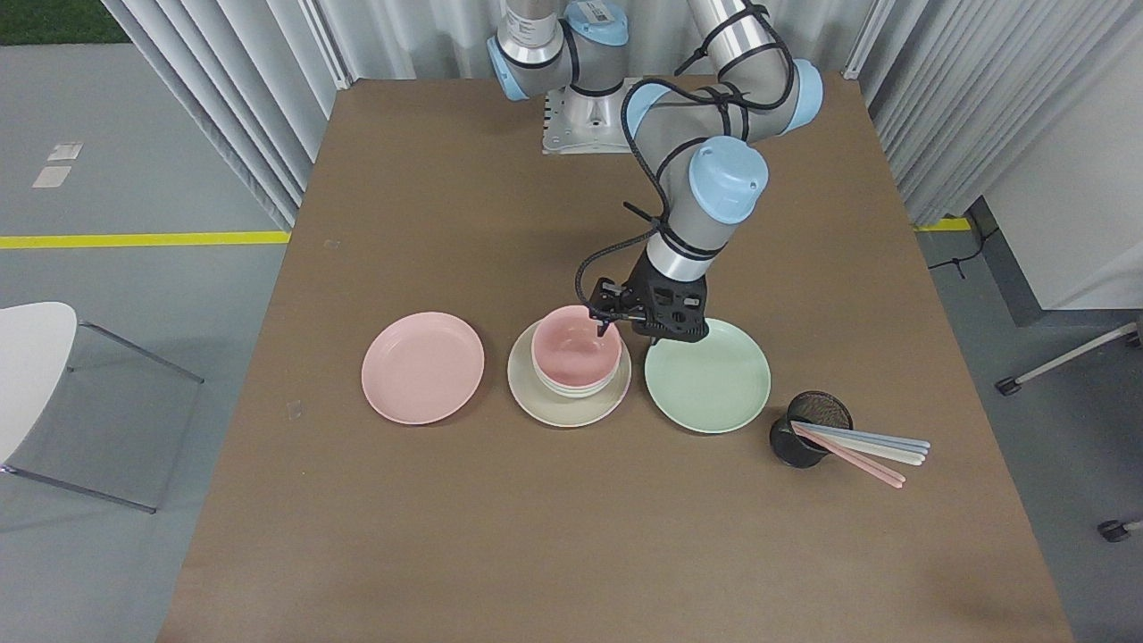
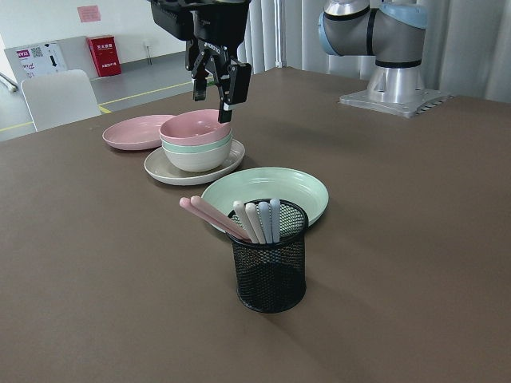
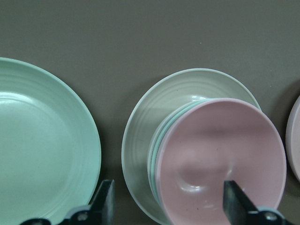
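My gripper (image 1: pixel 628 327) hangs open just above the back-right part of a stack of bowls, pink (image 1: pixel 575 355) on top of mint and cream ones, which sits on a cream plate (image 1: pixel 567 413). In the wrist view its two fingertips stand apart at the bottom, one over the pink bowl (image 3: pixel 220 159), the other near the gap toward the mint plate (image 3: pixel 37 145). The pink plate (image 1: pixel 422 366) lies left of the stack in the front view, the mint plate (image 1: pixel 707 386) right of it.
A black mesh cup (image 1: pixel 795 450) holding several pink, white and blue chopsticks (image 1: pixel 873 450) stands front right of the mint plate. The table's front (image 1: pixel 579 536) and back left are clear.
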